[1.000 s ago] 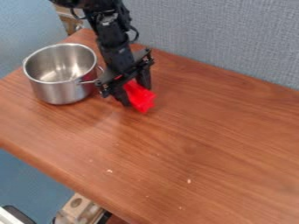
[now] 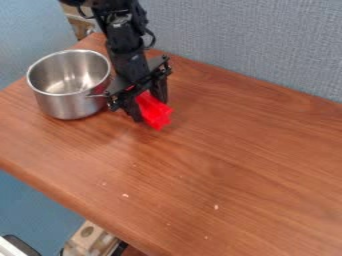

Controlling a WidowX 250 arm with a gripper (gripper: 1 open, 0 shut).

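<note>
My black gripper point(image 2: 144, 98) reaches down from the top of the camera view, shut on a red object point(image 2: 155, 114) just above or on the wooden table. The fingers partly hide the red object, and whether it touches the table is hard to tell. A steel pot point(image 2: 68, 84) stands just left of the gripper.
The wooden table point(image 2: 241, 175) is clear to the right and front. A grey textured wall point(image 2: 261, 40) runs behind it. The table's left edge drops to a blue surface at the lower left, where some hardware is partly visible.
The gripper and red object have shifted very slightly to the left over the last second. The pot looks unmoved.
</note>
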